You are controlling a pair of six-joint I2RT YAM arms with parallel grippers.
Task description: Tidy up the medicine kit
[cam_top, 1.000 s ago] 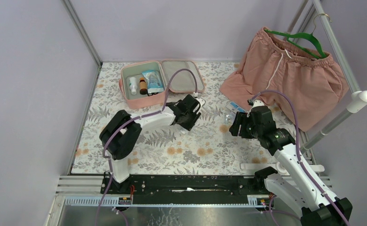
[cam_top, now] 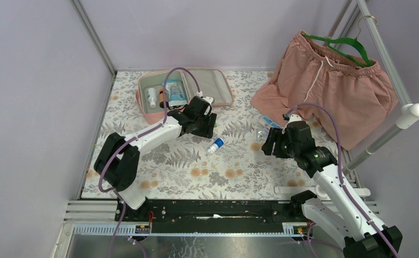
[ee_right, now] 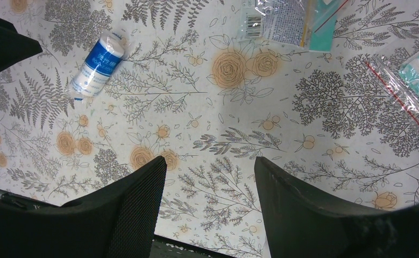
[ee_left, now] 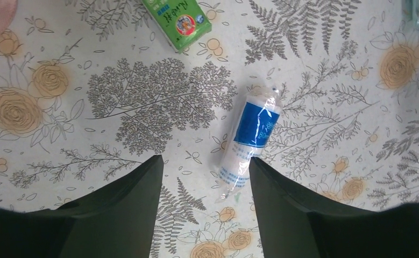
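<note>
My left gripper hangs open above the table, just short of a blue-and-white wrapped roll (ee_left: 253,129) lying on the patterned cloth. A green box (ee_left: 180,21) lies beyond it in the left wrist view. The pink kit case (cam_top: 145,111) stands open at the back left, holding a white bottle (cam_top: 152,98), an amber bottle and a blue packet (cam_top: 175,91). My right gripper is open over bare cloth, with clear packets (ee_right: 279,21) beyond it at the top and right of the right wrist view.
Pink shorts (cam_top: 325,102) on a green hanger hang at the back right, reaching the table. The case lid (cam_top: 220,88) lies open to the right. The front middle of the table is clear.
Since a second ago, my left arm has moved left and back, uncovering the wrapped roll in the top view. The right arm is unchanged.
</note>
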